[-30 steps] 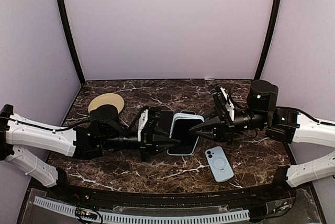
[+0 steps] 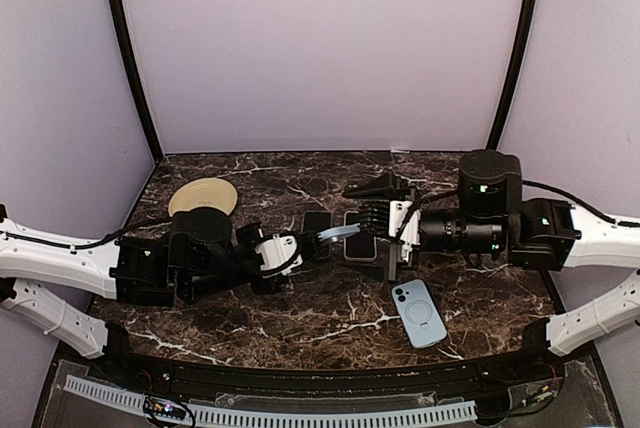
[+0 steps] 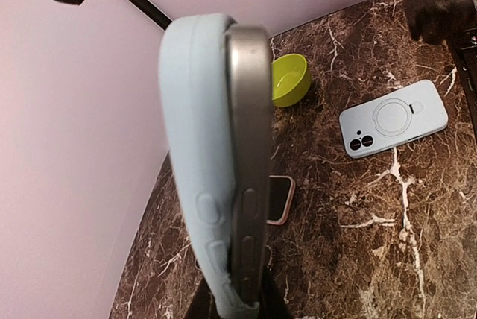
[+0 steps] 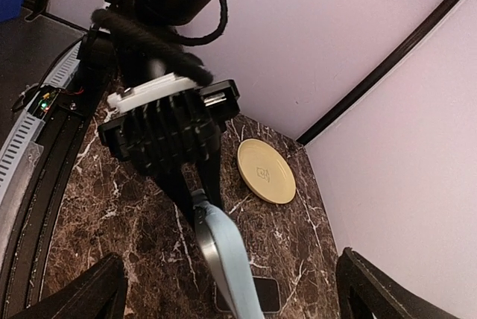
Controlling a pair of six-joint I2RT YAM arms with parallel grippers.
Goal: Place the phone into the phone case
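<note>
My left gripper (image 2: 316,240) is shut on a light blue case with a silver-edged phone (image 3: 250,147) alongside or inside it, seen edge-on in the left wrist view; whether it is fully seated I cannot tell. The case tilts toward my right gripper, which stands open around its far end in the right wrist view, fingers apart from it. Another light blue phone or case (image 2: 419,316) with a ring on its back lies at the front right of the table.
A beige plate (image 2: 203,191) sits at the back left. A yellow bowl (image 3: 291,80) is wholly hidden in the top view. Dark phones (image 3: 279,197) lie in the middle under the held item. Walls enclose the back and sides.
The held phone and case have turned from face-on to edge-on. My right gripper has opened and rotated, and is now around the case's end.
</note>
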